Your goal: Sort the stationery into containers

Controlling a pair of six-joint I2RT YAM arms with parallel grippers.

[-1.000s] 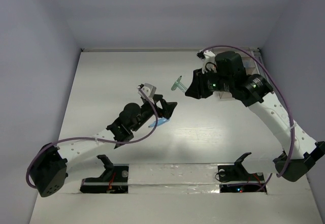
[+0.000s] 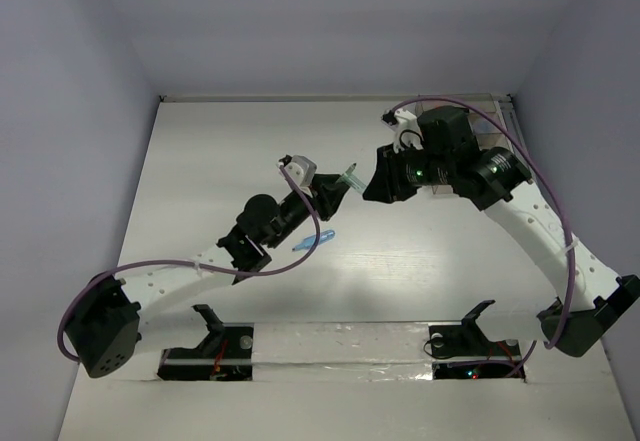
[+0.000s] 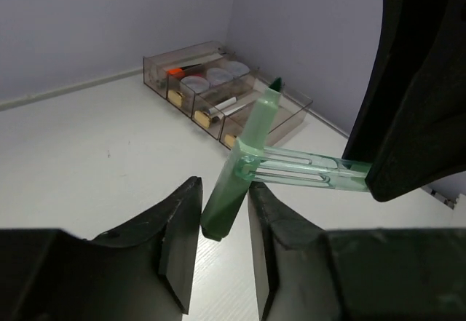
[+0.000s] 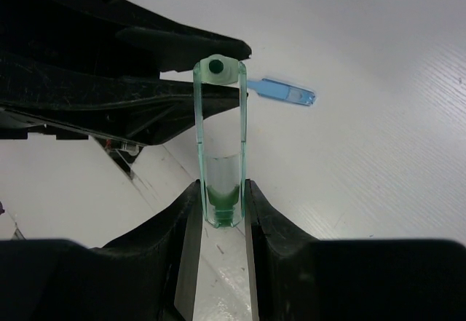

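A green marker (image 3: 258, 124) with a clear green holder (image 3: 306, 168) across it is held in the air between both grippers. My right gripper (image 2: 372, 187) is shut on the holder's end, its fingertips at the bottom of the right wrist view (image 4: 224, 197). My left gripper (image 2: 335, 189) has come up around the marker's lower part; in the left wrist view its fingertips (image 3: 191, 204) flank the marker and grip it. A light blue stationery item (image 4: 280, 90) lies on the table below.
A clear compartment organiser (image 3: 156, 73) with stationery inside stands at the back right, partly under the right arm in the top view. The table (image 2: 200, 161) is mostly clear otherwise.
My left gripper has moved up and right to meet the green marker. My right gripper has shifted slightly left and down with the green marker.
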